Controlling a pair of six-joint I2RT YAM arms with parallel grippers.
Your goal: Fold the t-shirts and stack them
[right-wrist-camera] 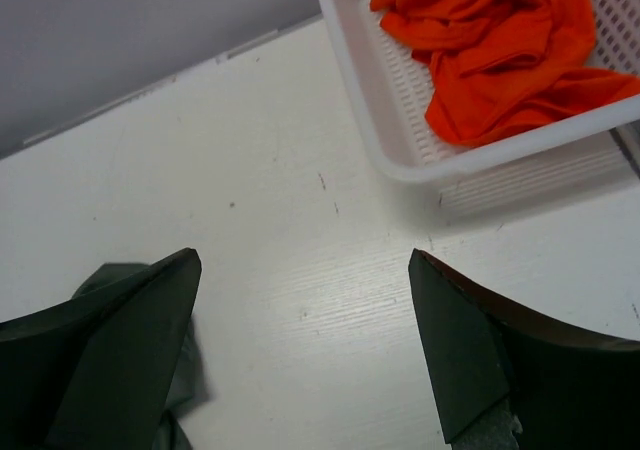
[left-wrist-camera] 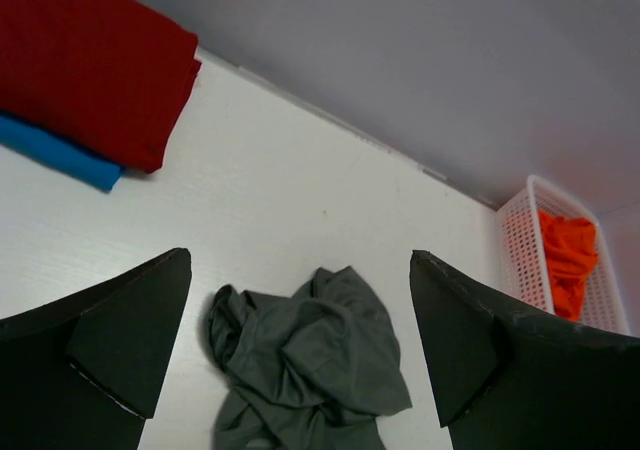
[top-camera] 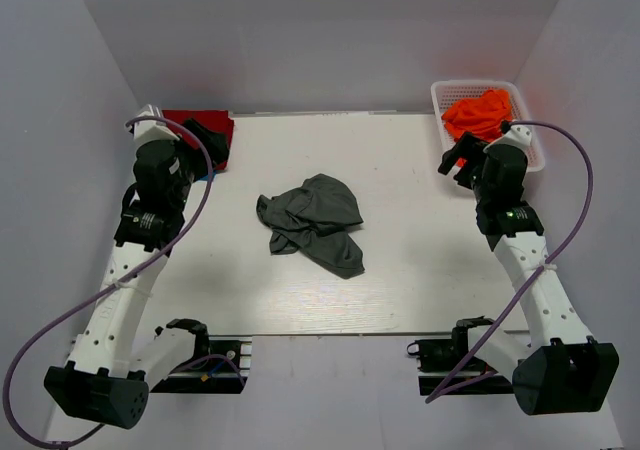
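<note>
A dark grey-green shirt (top-camera: 315, 222) lies crumpled in the middle of the table; the left wrist view shows the same shirt (left-wrist-camera: 310, 355) in loose folds. At the back left, a flat folded red shirt (left-wrist-camera: 90, 60) rests on a blue one (left-wrist-camera: 60, 152). An orange shirt (right-wrist-camera: 500, 50) is bunched inside the white basket. My left gripper is open over the table near the folded stack, nothing between its fingers. Beside the basket, my right gripper also stands open and empty, above bare tabletop.
The white perforated basket (top-camera: 437, 104) stands at the back right of the white table (top-camera: 380, 310). Grey walls (top-camera: 320, 30) close off the back and sides. Bare tabletop surrounds the crumpled shirt, with wide free room in front of it and to its right.
</note>
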